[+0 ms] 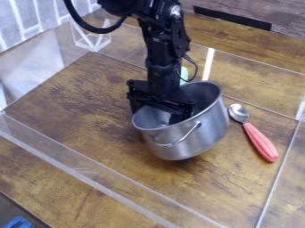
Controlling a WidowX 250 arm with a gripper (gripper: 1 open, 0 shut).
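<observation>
A steel pot (185, 134) with a wire handle on its front is held tilted above the wooden table (71, 151) by my gripper, right of centre. My black gripper (161, 109) reaches down from the top into the pot's mouth, over its left and back part. The fingertips are hidden or lost against the dark body, but they are shut on the pot.
A spoon (256, 137) with a red handle lies right of the pot. A pale green object (186, 73) is partly hidden behind the arm. A blue object (14, 222) is at the lower left corner. The left and front of the table are clear.
</observation>
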